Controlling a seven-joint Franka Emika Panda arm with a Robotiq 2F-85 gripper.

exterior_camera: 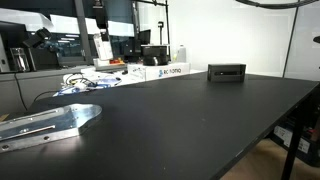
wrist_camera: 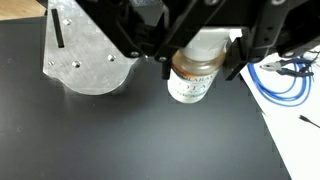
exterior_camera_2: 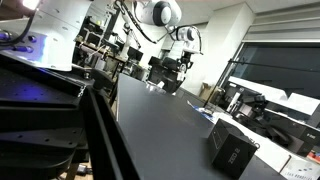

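Note:
A bottle-like container [wrist_camera: 195, 85], with a clear brownish body, a printed label and a pale top, is held in my gripper in the wrist view. Dark fingers close on it from both sides. Exterior view 1 has the container [exterior_camera: 104, 48] hanging well above the dark table, at the back left. The bare metal plate [exterior_camera: 45, 126] lies at the near left of that view, with the container off to its far side. In exterior view 2 the arm is distant, and its grip is too small to make out.
A black box [exterior_camera: 226, 72] stands toward the back right of the dark table [exterior_camera: 180, 125]; it is close up in exterior view 2. Blue cables [wrist_camera: 290, 88] and tools lie beyond the table edge. The table's middle is clear.

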